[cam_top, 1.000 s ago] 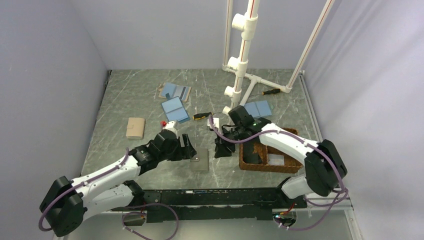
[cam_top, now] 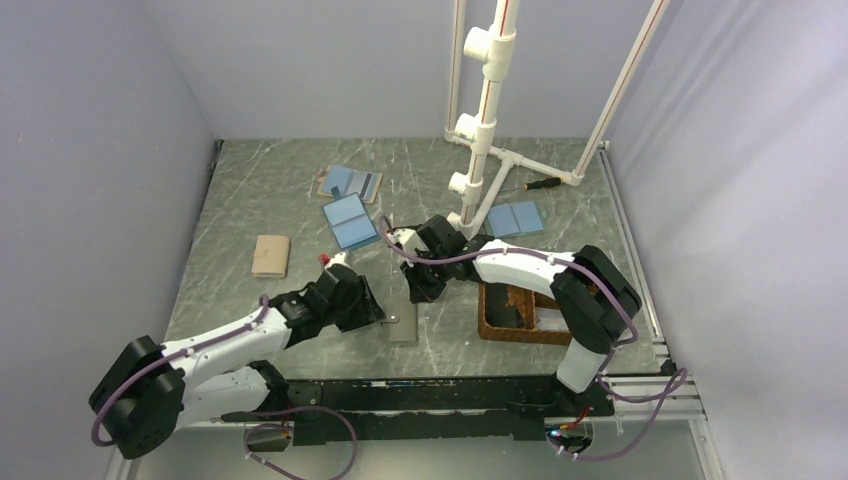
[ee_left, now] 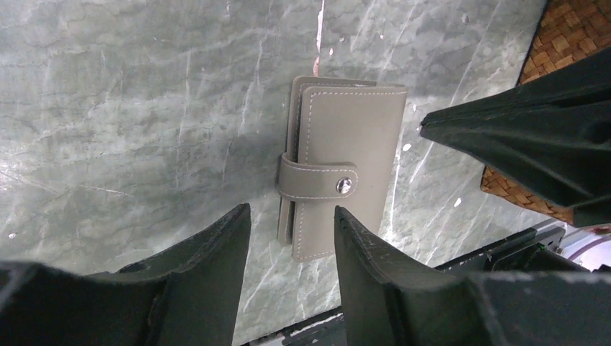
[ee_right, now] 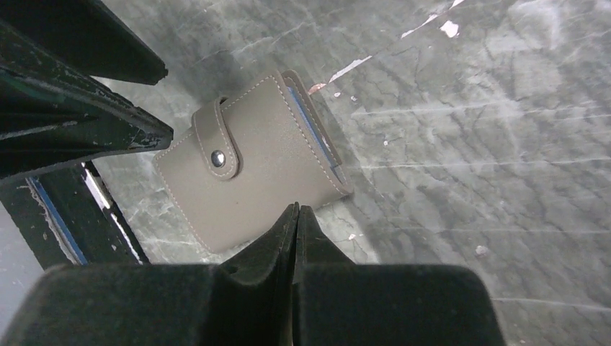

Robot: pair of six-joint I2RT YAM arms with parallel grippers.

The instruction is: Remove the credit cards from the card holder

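A grey snap-strap card holder (cam_top: 403, 325) lies closed on the marble table between my grippers, its strap to the left (ee_left: 353, 122). In the right wrist view a blue edge shows inside the holder (ee_right: 245, 173). My left gripper (cam_top: 372, 312) is just left of the holder; its fingers are apart (ee_left: 292, 212), nothing between them, with the holder beyond the tips. My right gripper (cam_top: 420, 292) hangs over the holder's far end, shut with nothing showing between its fingertips.
A wicker box (cam_top: 525, 334) stands at right. Blue holders (cam_top: 348, 220) lie at the back, a tan holder (cam_top: 270, 256) at left, a screwdriver (cam_top: 543, 183) near the white pipe stand (cam_top: 478, 140). The front-left table is clear beside the left arm.
My right gripper has moved left to above the holder. My left gripper has shifted slightly, staying beside the holder.
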